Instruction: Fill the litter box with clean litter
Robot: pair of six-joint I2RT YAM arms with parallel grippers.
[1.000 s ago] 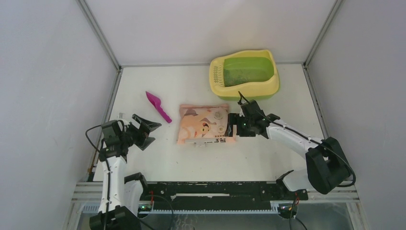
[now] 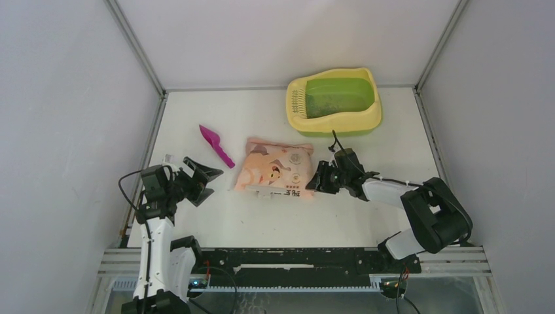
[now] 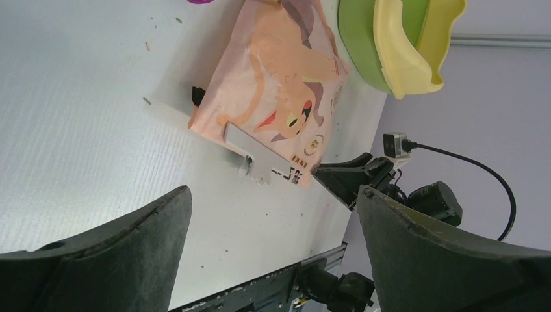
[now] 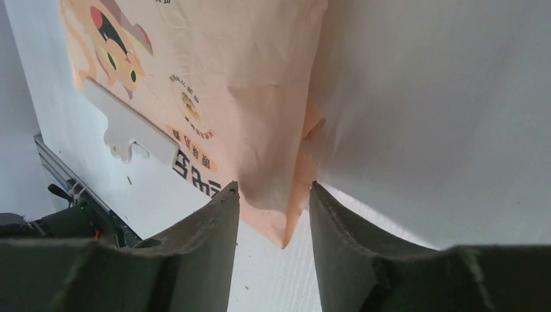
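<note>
The peach litter bag [image 2: 271, 169], printed with an orange cat, lies flat in the middle of the table, slightly turned. At its lower right corner is my right gripper [image 2: 315, 179]. In the right wrist view, the fingers of the right gripper stand apart, one on each side of the bag's raised, folded edge [image 4: 273, 156]; a firm hold does not show. Off to the left, my left gripper [image 2: 213, 183] is open and empty, clear of the bag. The yellow-green litter box [image 2: 299, 122] stands at the back right.
A magenta scoop [image 2: 216, 144] lies between the left arm and the bag, toward the back. A pale clip [image 3: 256, 153] runs along the bag's front edge. The front of the table is bare.
My right gripper has come down and toward the front at the bag's right corner, and its fingers have drawn closer together. The bag has shifted and turned slightly. The left arm is nearly still.
</note>
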